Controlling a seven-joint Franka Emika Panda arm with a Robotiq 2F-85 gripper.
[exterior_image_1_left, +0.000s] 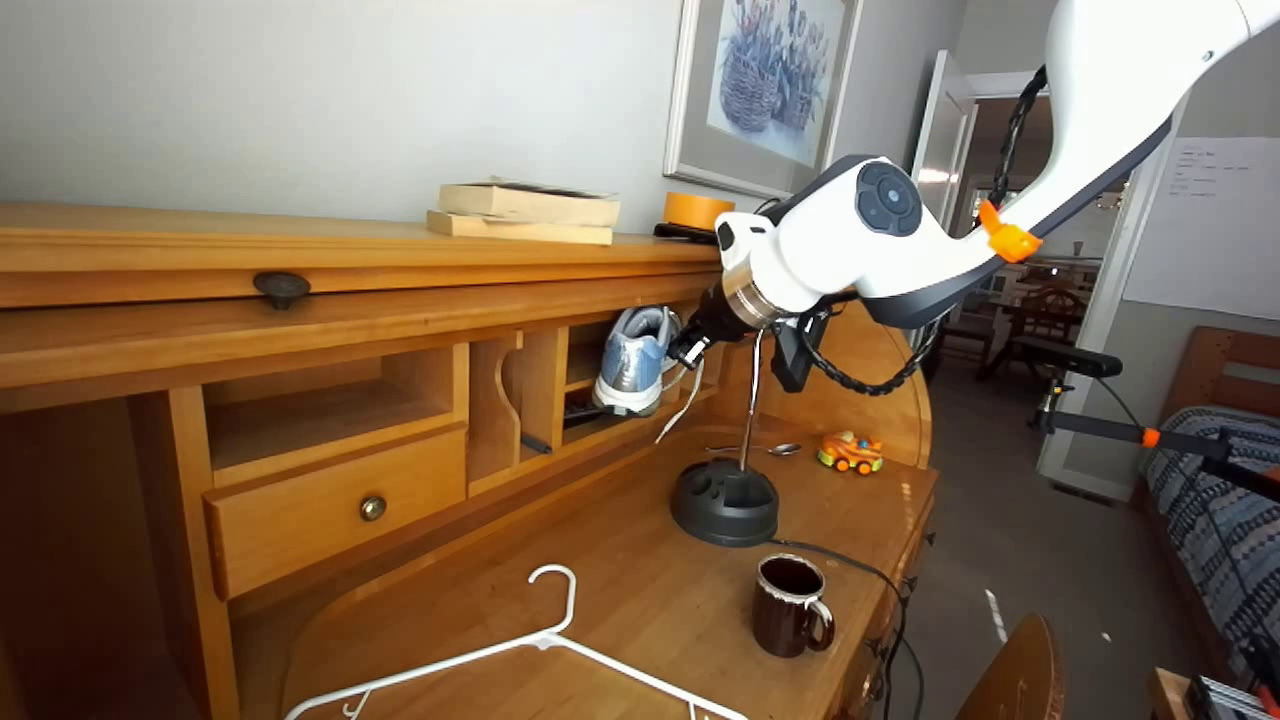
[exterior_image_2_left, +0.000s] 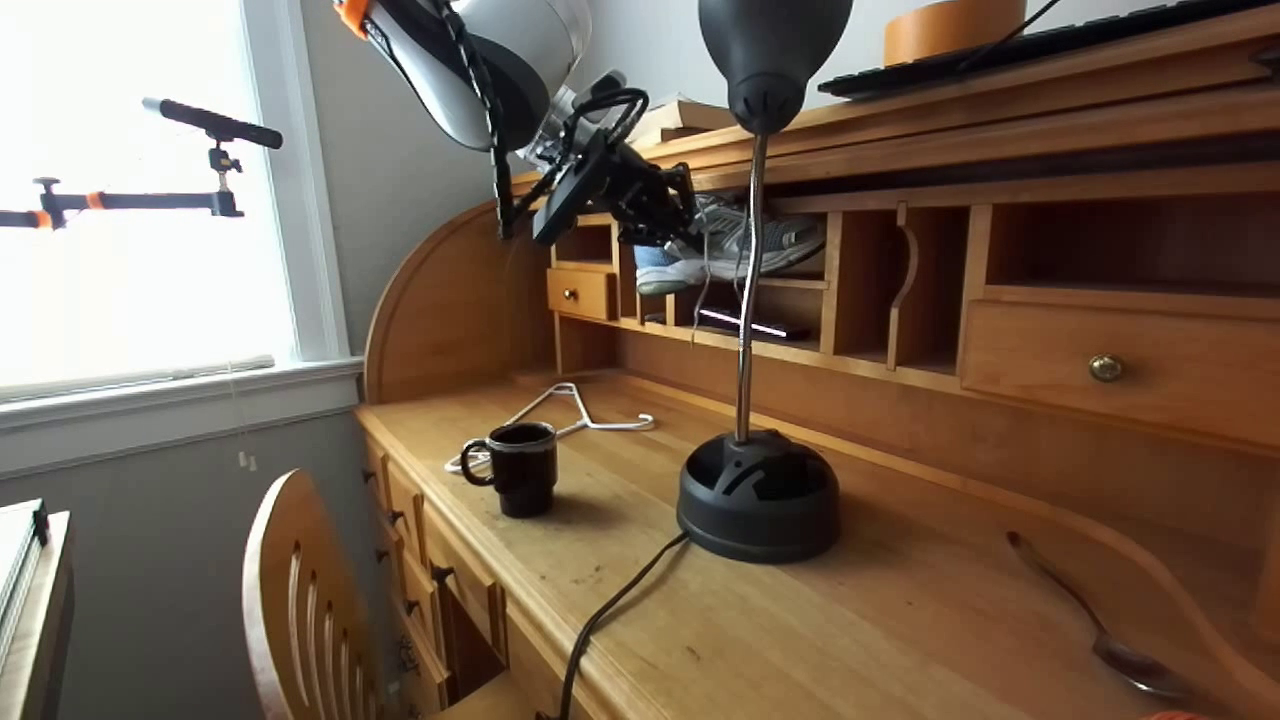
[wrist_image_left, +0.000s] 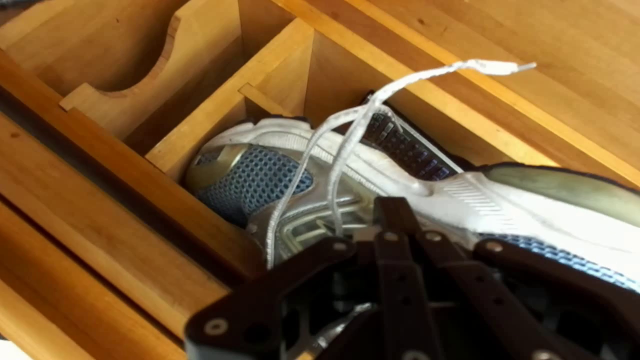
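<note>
A grey, white and blue running shoe (exterior_image_1_left: 633, 360) rests partly inside an upper cubby (exterior_image_2_left: 798, 306) of the desk hutch, one end sticking out past the front edge. Its mesh toe (wrist_image_left: 240, 180) lies by the cubby's divider in the wrist view, and a loose white lace (wrist_image_left: 354, 132) trails from it. My gripper (exterior_image_1_left: 687, 350) is at the shoe's side, with its fingers (wrist_image_left: 396, 219) together and appearing to touch the upper. Nothing clearly shows between the fingertips, though the lace passes behind them. Under the shoe lies a black device with buttons (wrist_image_left: 414, 150).
Close by my arm, a black desk lamp (exterior_image_2_left: 758, 498) rises on a thin stem (exterior_image_2_left: 753, 300). On the desktop are a brown mug (exterior_image_1_left: 789, 606), a white hanger (exterior_image_1_left: 546, 638), a toy car (exterior_image_1_left: 851, 452) and a spoon (exterior_image_2_left: 1116, 654). Books (exterior_image_1_left: 528, 206) lie on top of the hutch.
</note>
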